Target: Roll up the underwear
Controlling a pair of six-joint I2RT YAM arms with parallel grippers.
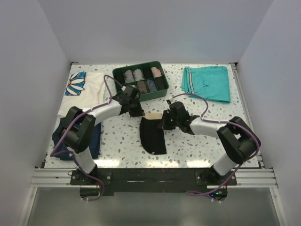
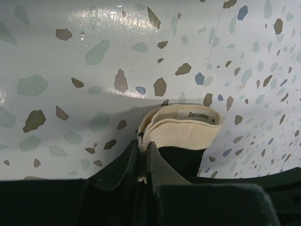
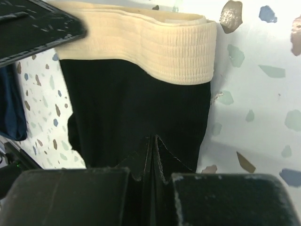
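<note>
Black underwear (image 1: 152,135) with a cream waistband (image 1: 153,116) lies folded into a narrow strip on the table, waistband at the far end. At the waistband's left edge my left gripper (image 1: 143,114) is shut, the cream fabric (image 2: 146,123) pinched between its fingers. Printed lettering shows inside the band in the left wrist view. My right gripper is shut over the black cloth (image 3: 136,103), below the waistband near the right edge. No fabric shows between its fingertips; whether they touch the cloth I cannot tell.
A green divided box (image 1: 163,93) with several rolled items stands behind the left gripper. Teal cloth (image 1: 209,84) lies at the back right, a white flowered cloth (image 1: 91,96) and dark blue cloth (image 1: 95,141) at the left. The right front table is clear.
</note>
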